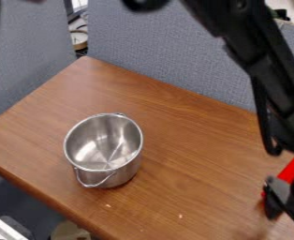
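Observation:
A red object (pixel 287 172) lies at the right of the wooden table, mostly hidden behind my black gripper (pixel 278 200), whose fingertips are low beside it near the right edge; by its shape the gripper looks open, though the fingers are partly out of view. A steel pot (pixel 103 150) with a wire handle stands left of centre.
The wooden tabletop (pixel 162 103) is clear between the pot and the red object. Grey padded panels (pixel 150 42) rise along the back and left sides.

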